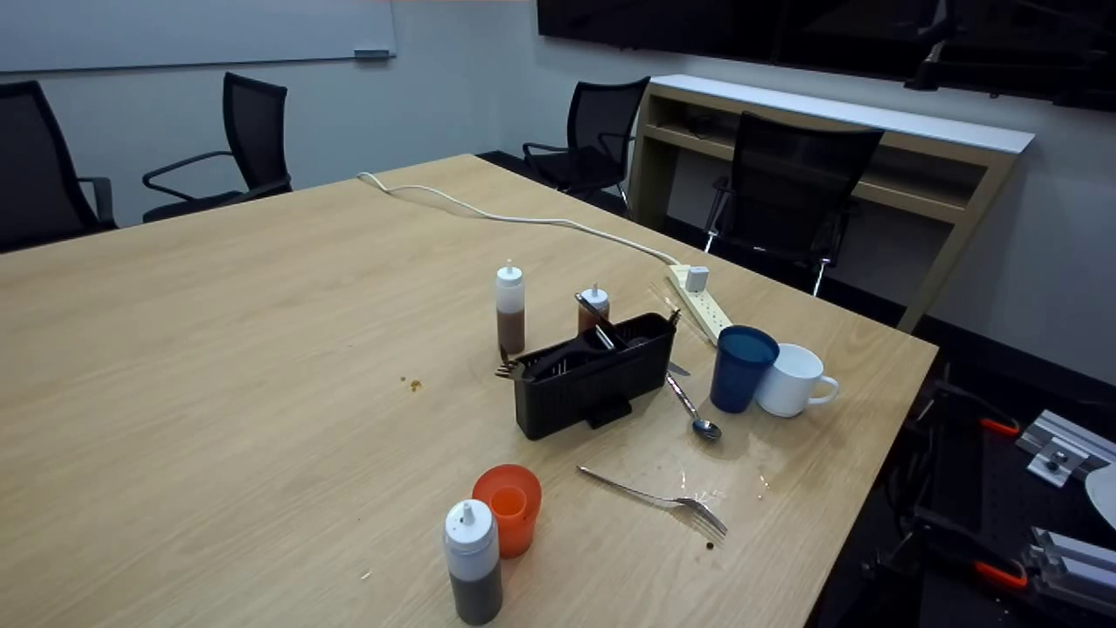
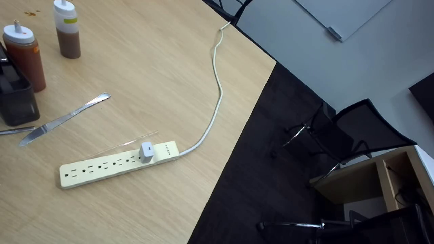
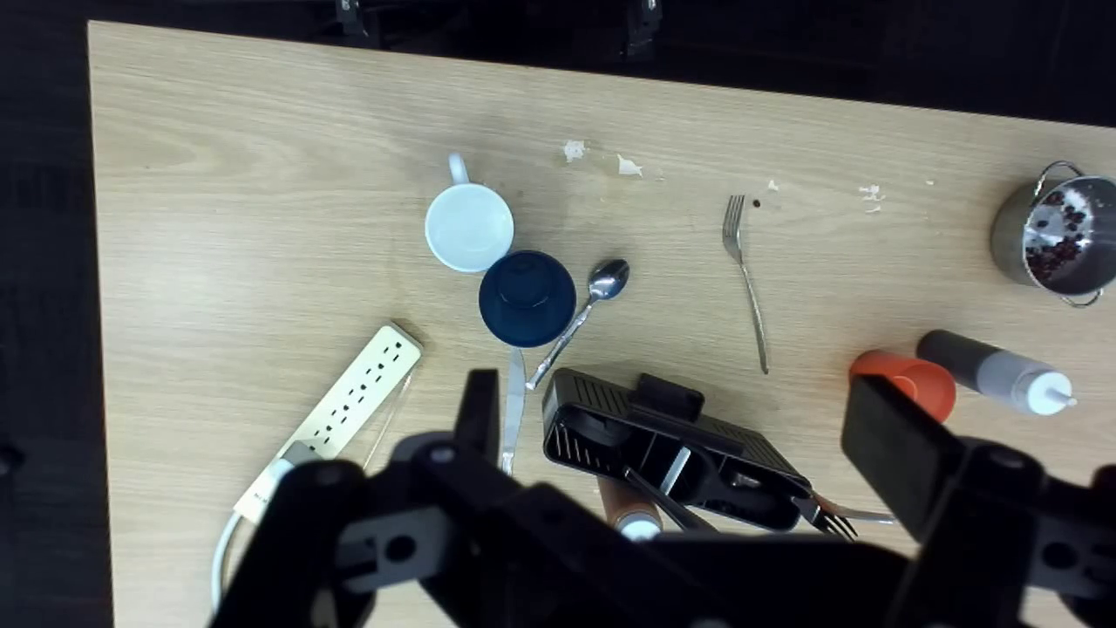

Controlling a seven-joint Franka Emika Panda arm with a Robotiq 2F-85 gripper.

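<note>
In the wrist view my gripper hangs high over the table, its dark fingers wide apart with nothing between them. Below it lies a black cutlery caddy with utensils in it. A dark blue cup stands touching a white mug. Beside the cup are a spoon and a knife; a fork lies farther off. An orange cup stands beside a dark-sauce squeeze bottle. The gripper is out of sight in exterior view 2.
A power strip with a white cord lies near the table edge. A brown-sauce bottle and a red-sauce bottle stand behind the caddy. A metal pot holds dark bits. The table's left is mostly clear.
</note>
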